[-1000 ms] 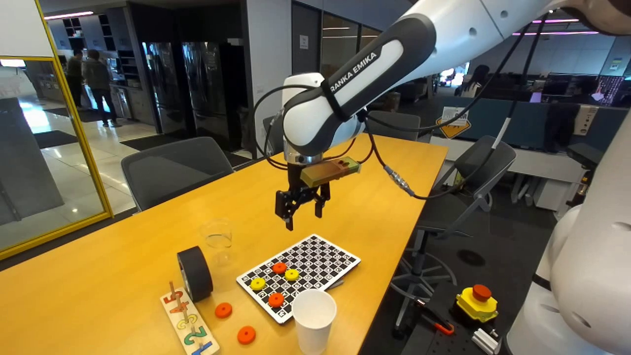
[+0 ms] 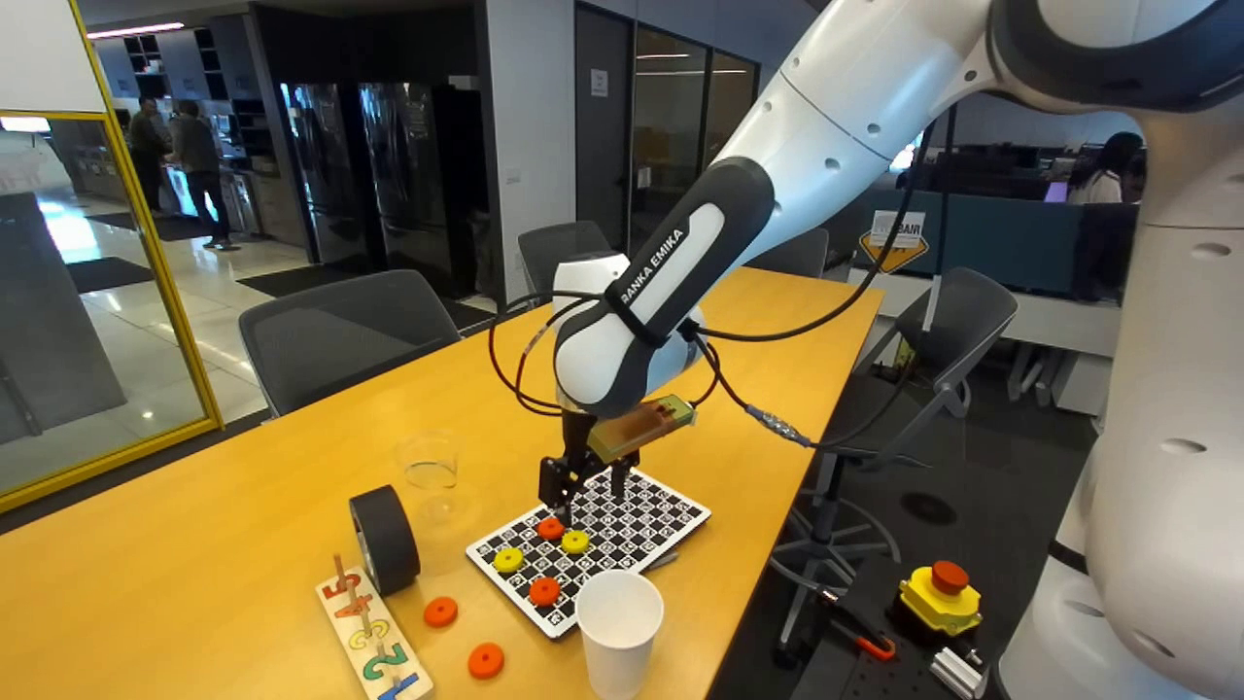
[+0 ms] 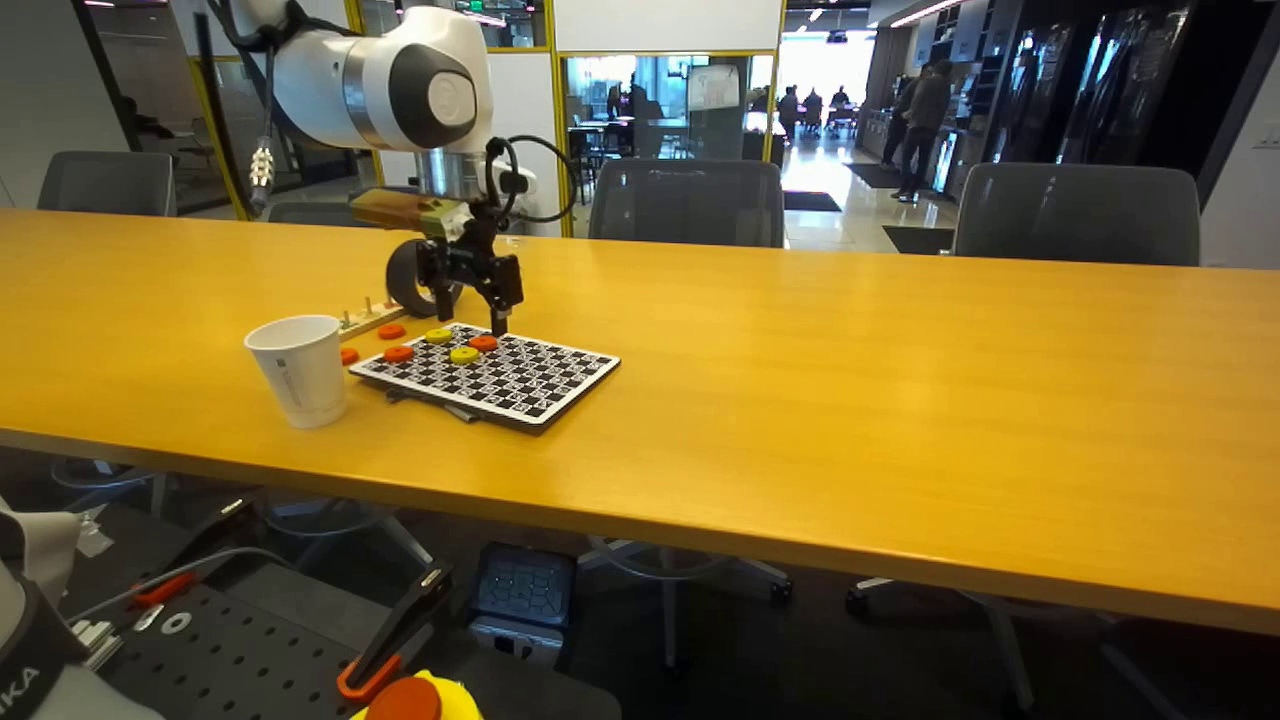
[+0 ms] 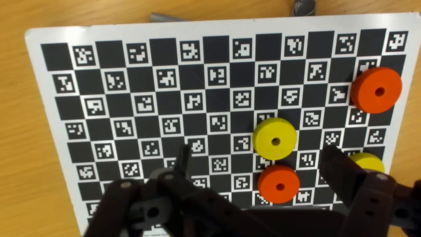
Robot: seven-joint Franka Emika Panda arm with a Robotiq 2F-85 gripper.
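Note:
Low over the checkered board [image 2: 653, 513] hangs my open gripper, nothing held between its fingers. In the wrist view, a red disc [image 4: 279, 184] and a yellow disc [image 4: 274, 138] lie on the board within the span of the fingers. Partly hidden behind the right finger is a second yellow disc [image 4: 367, 162]. Another red disc [image 4: 377, 90] lies near the board's upper right corner in that view. Two more orange-red discs, one nearer the board [image 2: 440, 612] and one farther forward [image 2: 486, 660], rest on the bare table.
A white cup [image 2: 619, 630] stands close to the board's front corner. Left of the board are a numbered peg base [image 2: 375, 642], a black roll [image 2: 385, 539] and a clear cup [image 2: 429, 472]. Wide bare table [image 3: 900, 396] extends on the right in exterior view 2.
My gripper has come down from well above the board to just over it. The discs, board and cup are where they were.

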